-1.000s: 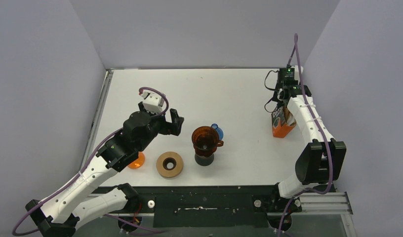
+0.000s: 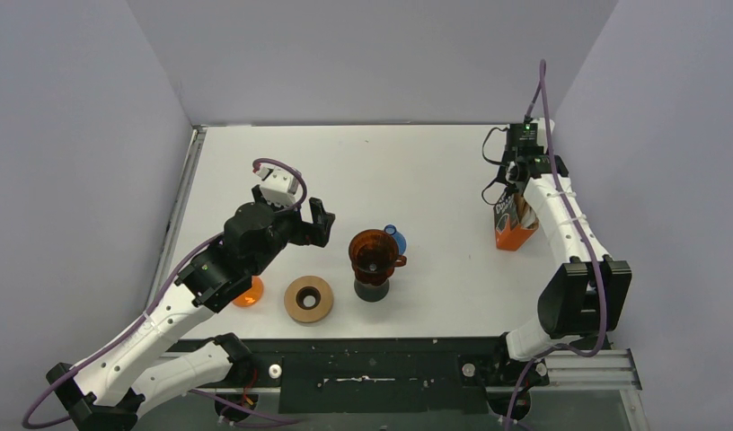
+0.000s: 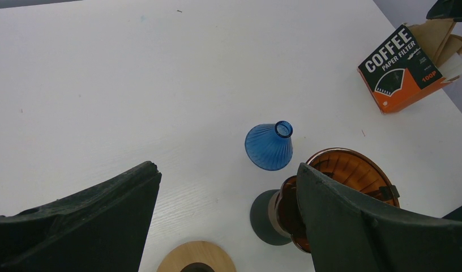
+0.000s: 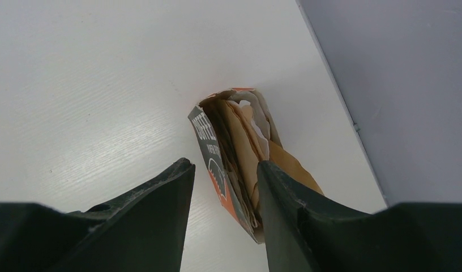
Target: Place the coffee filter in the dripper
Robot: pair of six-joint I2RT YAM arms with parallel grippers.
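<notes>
The amber dripper sits on a dark grey stand near the table's middle front; the left wrist view shows it at lower right. The orange and black coffee filter box is at the right edge, its flaps open and folded filters inside. My right gripper is over the box, its fingers parted either side of the box's near end, partly open; whether they touch anything is unclear. My left gripper stands open and empty to the left of the dripper.
A blue cone stands behind the dripper. A tan ring and an orange object lie at front left. The back of the white table is clear; walls border the right side and back.
My right arm has shifted very slightly to the right over the box. The left arm and the objects look unchanged.
</notes>
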